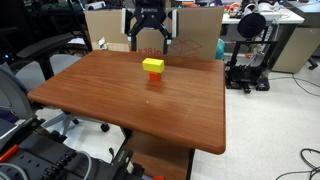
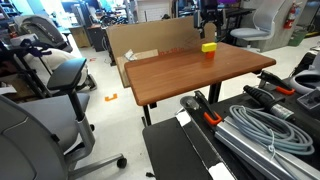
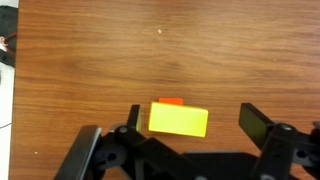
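Observation:
A yellow block [image 1: 153, 65] rests on top of a red-orange block [image 1: 154, 77] near the back of the brown table. Most of the lower block is covered in the wrist view, where only a red-orange strip [image 3: 171, 101] shows past the yellow block [image 3: 178, 119]. My gripper [image 1: 150, 46] hangs above the stack, its fingers spread wide and nothing between them. In the wrist view the yellow block lies within the span of the open gripper, closer to the left finger.
The wooden table top [image 1: 130, 100] is otherwise bare. Cardboard panels [image 1: 195, 30] stand behind it, and an office chair [image 2: 62, 100] is off to one side. A coiled grey cable [image 2: 265, 130] lies by the near equipment.

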